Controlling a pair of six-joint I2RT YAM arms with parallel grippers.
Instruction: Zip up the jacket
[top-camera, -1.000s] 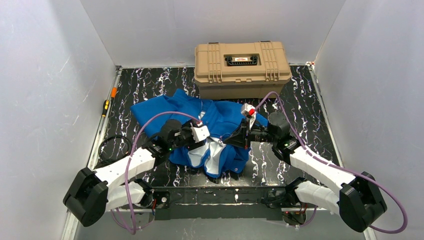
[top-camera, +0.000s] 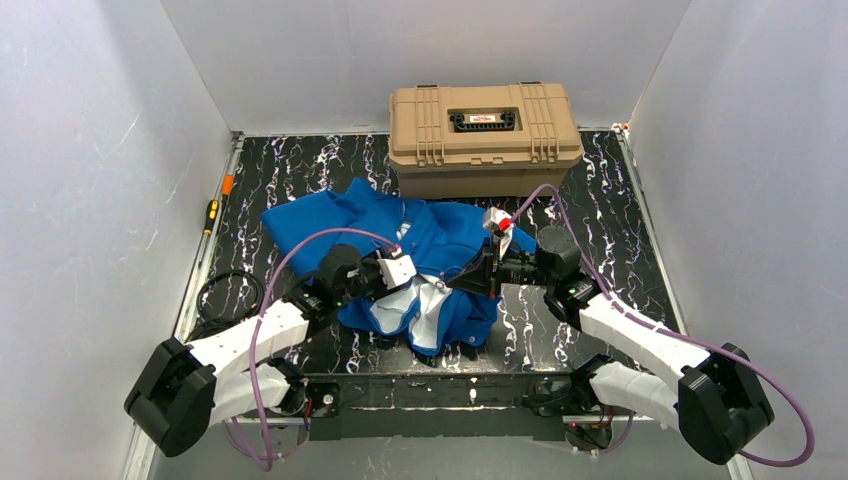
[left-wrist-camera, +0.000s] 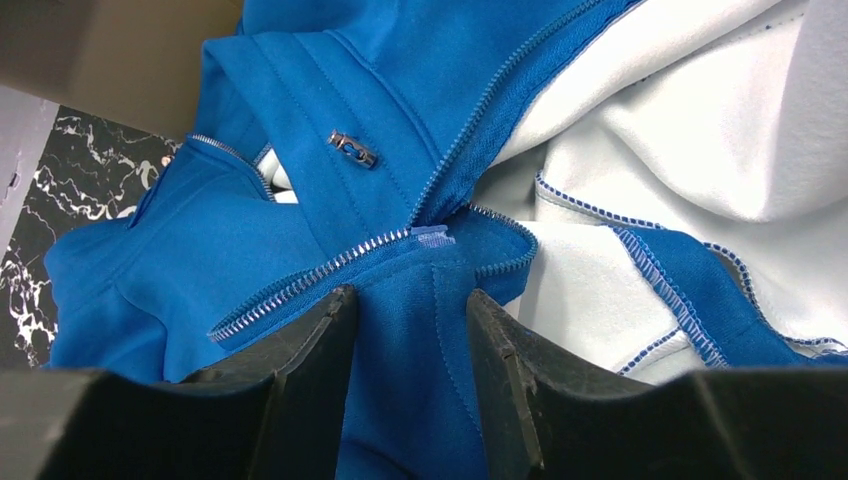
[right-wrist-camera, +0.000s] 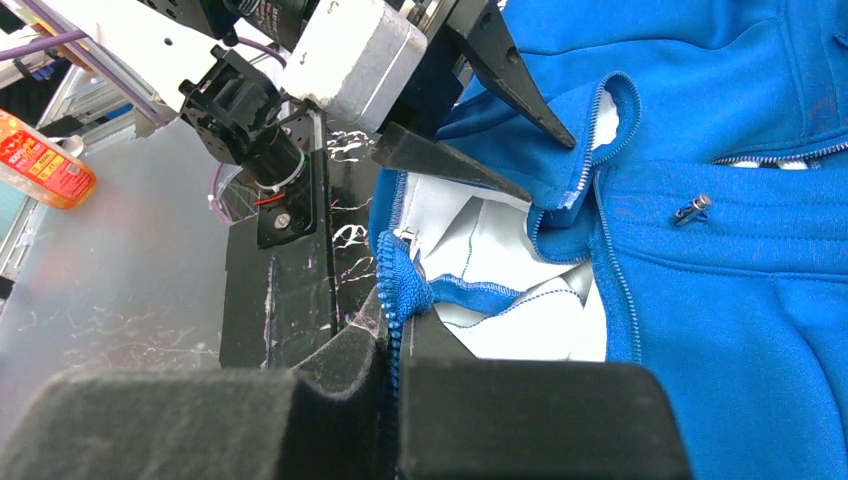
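The blue jacket (top-camera: 335, 215) lies rumpled, its white lining (left-wrist-camera: 700, 140) exposed. My left gripper is part open at a folded blue flap with a zipper end; in the right wrist view its fingers straddle that flap, apparently without closing on it. My right gripper is shut on the jacket's zipper edge (right-wrist-camera: 400, 278), with a small metal piece just above the fingertips. A loose-looking zipper pull (left-wrist-camera: 352, 148) shows on the jacket body.
A tan hard case (top-camera: 485, 150) stands at the back. A coiled black cable (top-camera: 215, 283) and screwdrivers (top-camera: 212, 215) lie along the left edge. Marble table shows on both sides of the jacket.
My left arm has shifted very slightly over the jacket. My right arm and the jacket look unchanged.
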